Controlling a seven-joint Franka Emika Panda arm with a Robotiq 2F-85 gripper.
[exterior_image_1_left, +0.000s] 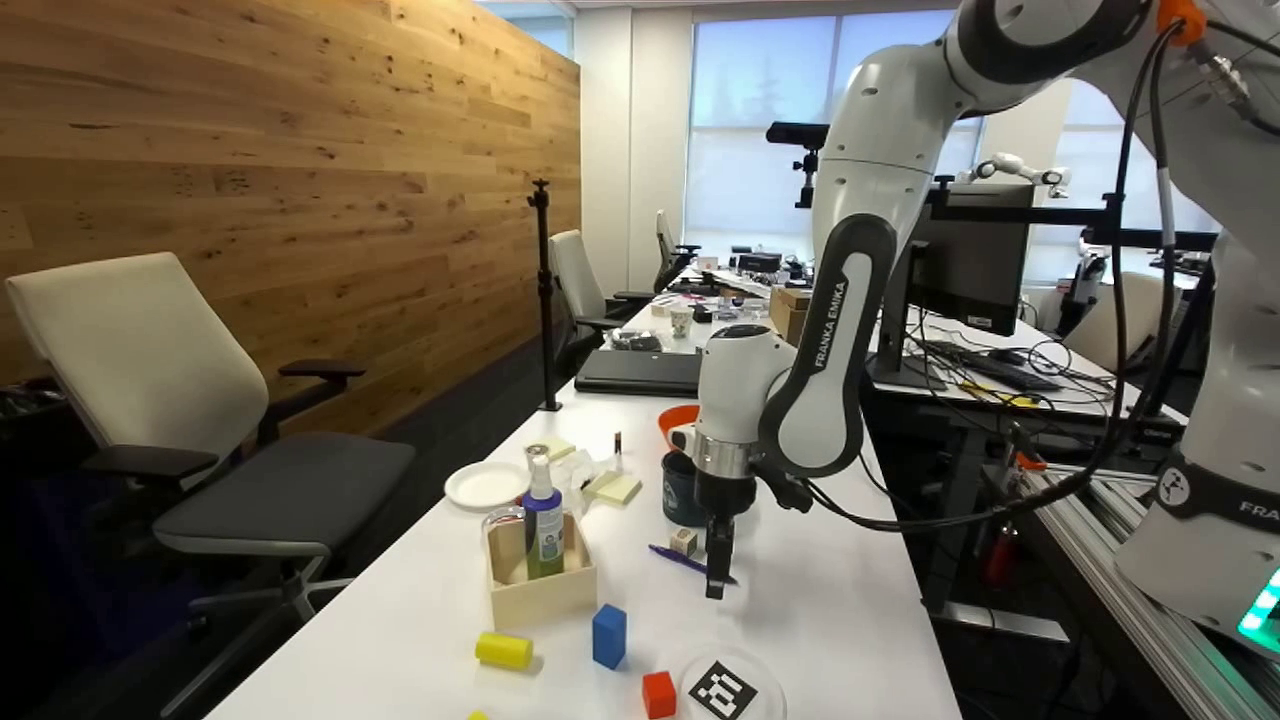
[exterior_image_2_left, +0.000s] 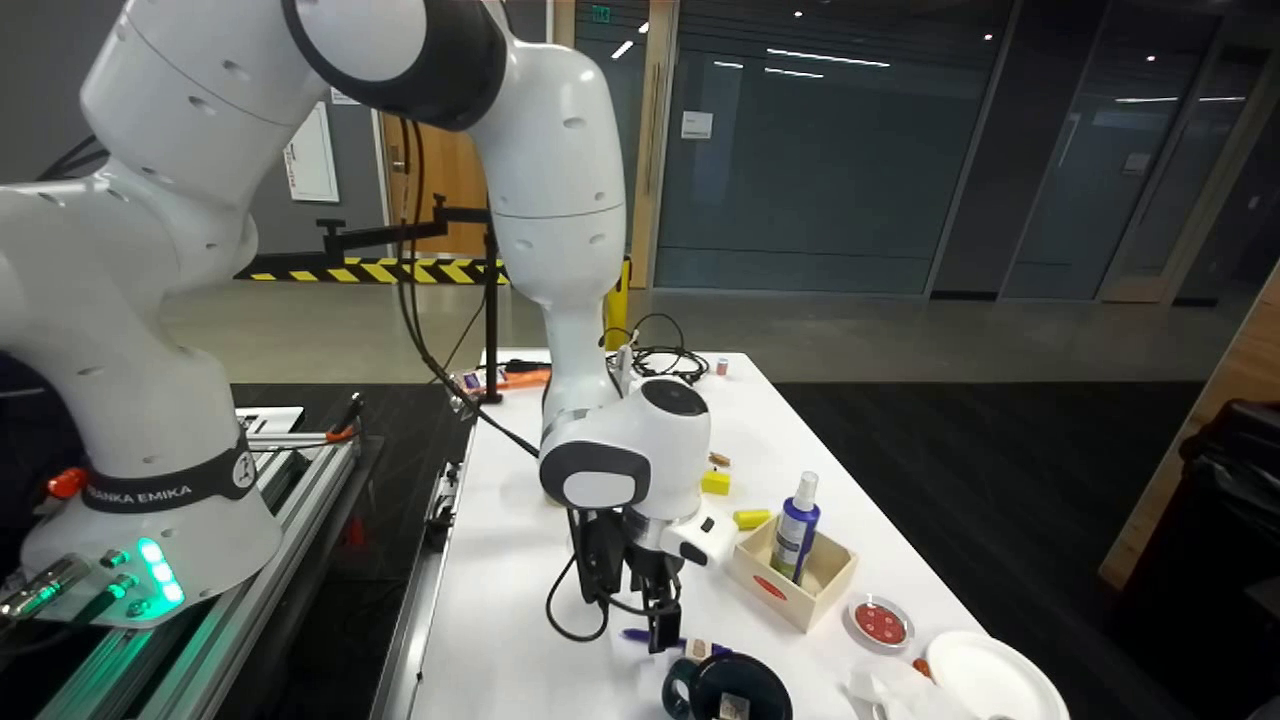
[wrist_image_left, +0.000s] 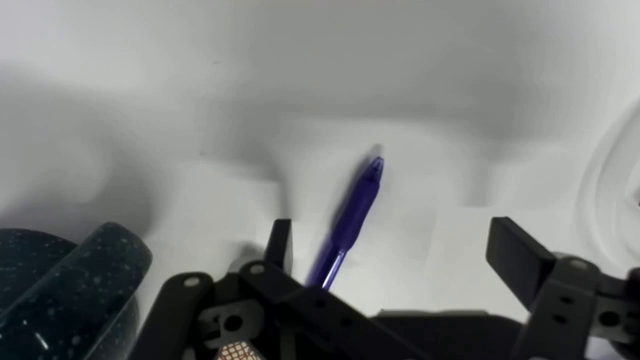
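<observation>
My gripper is open above the white table, with bare tabletop and part of a purple pen between its spread fingers in the wrist view. The purple pen (wrist_image_left: 355, 213) lies flat on the table, slanting, nearer the left finger (wrist_image_left: 279, 246); its lower end is hidden behind the gripper body. In exterior view 1 the gripper (exterior_image_1_left: 716, 588) hangs low beside the pen (exterior_image_1_left: 678, 556), overlapping its right part. Whether the fingertips touch the table cannot be told.
A dark speckled mug (wrist_image_left: 78, 288) stands close on the left finger's side. By the pen sits a small wooden block (exterior_image_1_left: 684, 540). A box (exterior_image_1_left: 546, 600) holding a spray bottle (exterior_image_1_left: 543, 528), a blue block (exterior_image_1_left: 608, 636), a red block (exterior_image_1_left: 659, 695) and a yellow cylinder (exterior_image_1_left: 504, 650) stand nearby.
</observation>
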